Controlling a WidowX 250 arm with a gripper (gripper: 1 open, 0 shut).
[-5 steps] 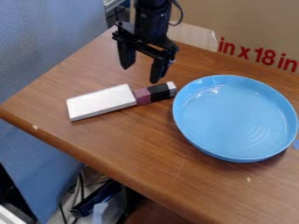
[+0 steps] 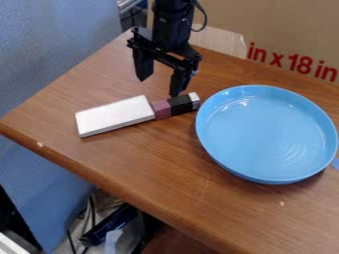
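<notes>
My black gripper (image 2: 162, 73) hangs from the top of the camera view over the wooden table, its two fingers spread apart with nothing visible between them. Below it lies a long object with a white body (image 2: 114, 116) and a maroon and black end (image 2: 175, 106), resting diagonally on the table. A round blue plate (image 2: 265, 129) sits to the right of this object.
A cardboard box (image 2: 284, 40) with red lettering stands behind the table. A blue fabric-like surface (image 2: 47, 69) is beyond the left edge, with clutter below it. The front part of the table (image 2: 185, 208) is clear.
My gripper has shifted very slightly to the left and down. The long object and the plate have not moved.
</notes>
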